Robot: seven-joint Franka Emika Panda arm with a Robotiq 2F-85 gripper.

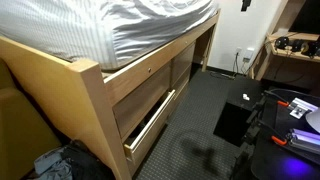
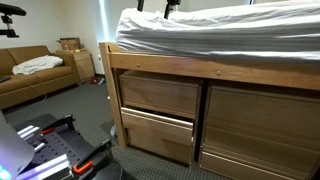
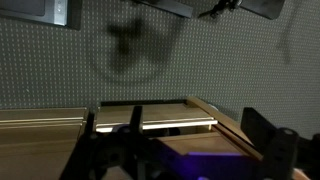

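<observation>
The wooden bed frame has drawers under it. Its lower drawer [image 1: 155, 128] stands slightly pulled out, leaving a dark gap behind its front. In exterior view 2 this drawer [image 2: 158, 140] lies beneath a closed upper drawer [image 2: 160, 95]. From above, the wrist view catches the pale top edge of a drawer [image 3: 165, 126] between my dark fingers. My gripper is open, its two fingers wide apart with nothing visible held. Only dark tips at the top edge of exterior view 2 seem to show the gripper [image 2: 155, 10], high in front of the bed.
A white-covered mattress [image 1: 125, 25] lies on the bed. Dark carpet [image 1: 195, 125] gives free floor before the drawers. A black bag [image 1: 72, 162] sits beside the bed's end. The robot's stand and cables [image 1: 290, 135] occupy the right side; a brown couch [image 2: 30, 65] is farther off.
</observation>
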